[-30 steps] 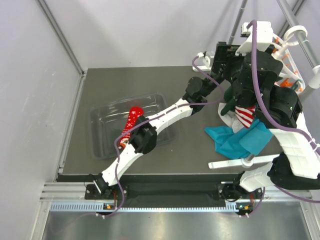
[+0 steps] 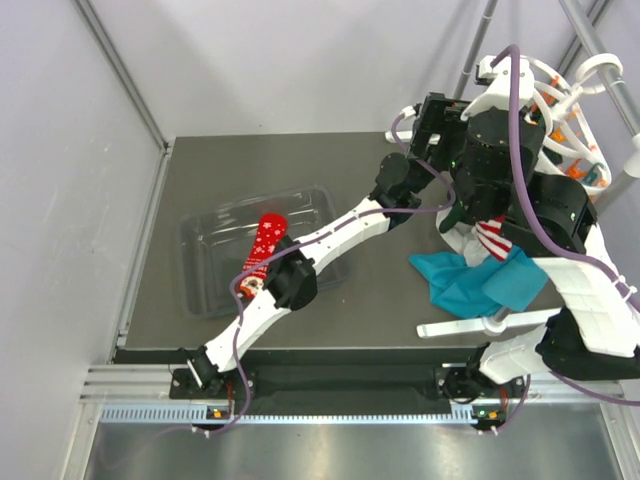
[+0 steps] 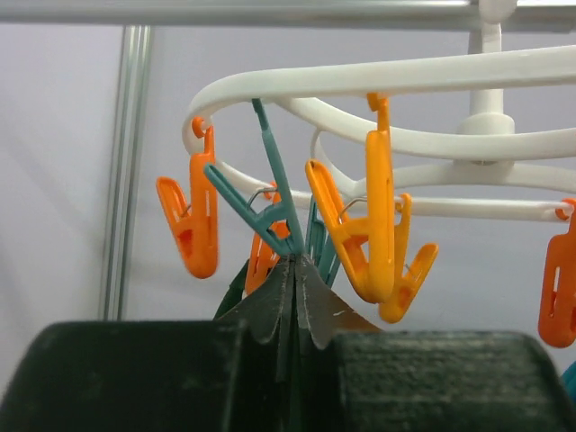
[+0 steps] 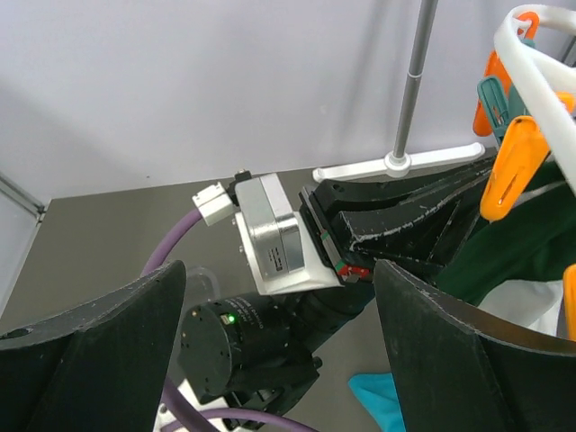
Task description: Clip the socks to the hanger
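In the left wrist view my left gripper is shut, its tips at a teal clip (image 3: pixel 270 153) on the white hanger (image 3: pixel 414 72), among orange clips (image 3: pixel 378 198). My right gripper (image 2: pixel 490 120) hangs over the left one near the hanger; in its wrist view the fingers stand apart, with the left gripper behind them. A dark green sock (image 4: pixel 513 243), a white sock (image 4: pixel 531 306) and a teal cloth (image 2: pixel 460 280) are under the hanger, along with a red-striped sock (image 2: pixel 492 236). A red patterned sock (image 2: pixel 268 240) lies in the grey bin.
The grey bin (image 2: pixel 205 290) sits left on the table, behind my left arm. The hanger's metal poles (image 2: pixel 475 40) and white foot (image 2: pixel 450 328) bound the right side. The table's back-left area (image 2: pixel 250 160) is clear.
My right gripper and arm have shifted slightly at the hanger, a little left since about a second ago. The left arm has barely moved.
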